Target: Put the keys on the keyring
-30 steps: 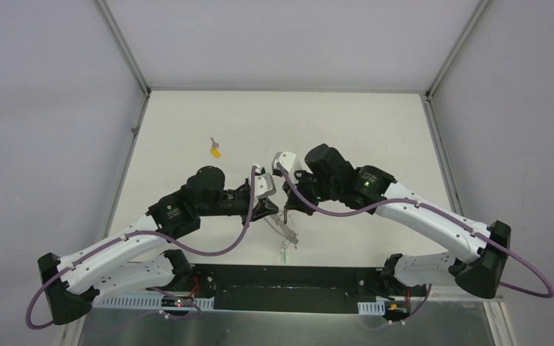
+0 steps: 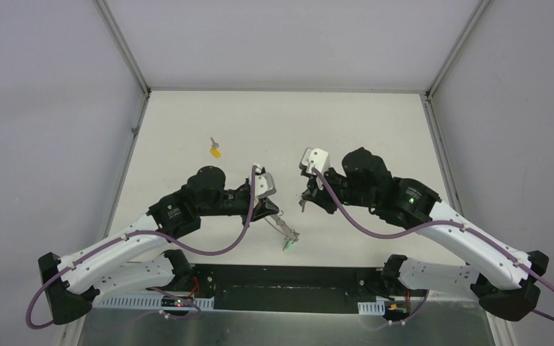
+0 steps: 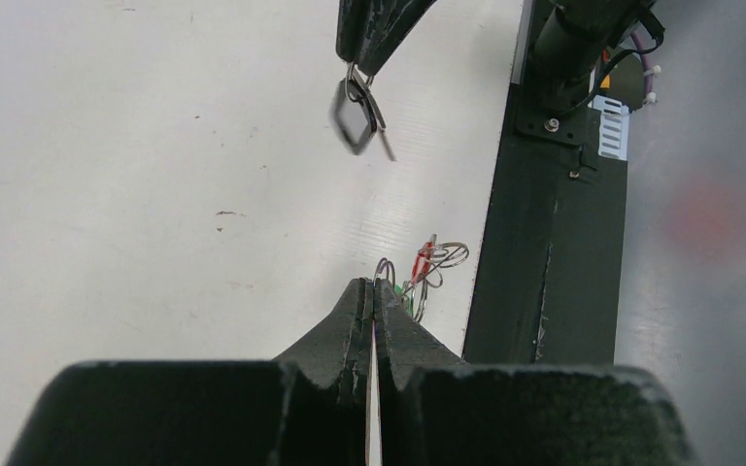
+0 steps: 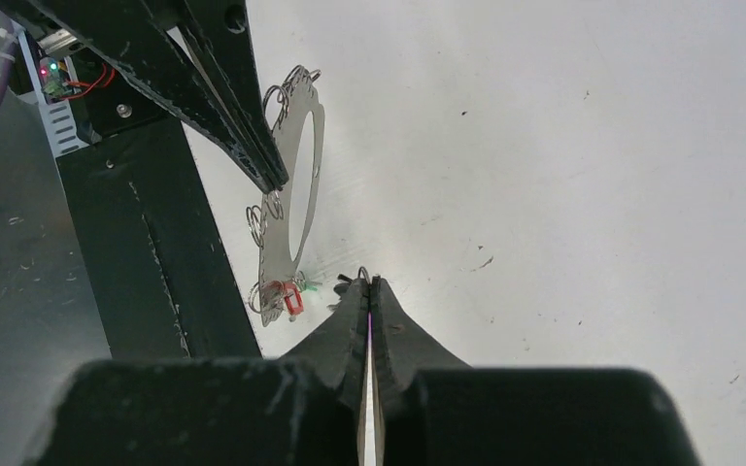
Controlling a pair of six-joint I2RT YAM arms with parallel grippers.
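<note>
My left gripper (image 2: 276,210) is shut on a small wire ring of the metal keyring plate (image 4: 275,254). The plate hangs below the fingertips, with a long oval opening, several wire rings, and a red tag (image 4: 293,299) and a green tag (image 2: 287,246) at its lower end. To its right and apart from it, my right gripper is shut on a thin ring carrying a dark tag with a key (image 3: 354,116). In the right wrist view, the fingers hide most of that key. A key with a yellow tag (image 2: 215,152) lies on the table at the back left.
The white table (image 2: 361,130) is bare around and behind the grippers. A dark rail (image 2: 296,285) runs along its front edge, close to the hanging plate. Walls stand at the sides and back.
My right gripper has drawn away to the right from the left one, taking its ring and tagged key along. The left arm stays still; the hanging plate and its tags have swung slightly.
</note>
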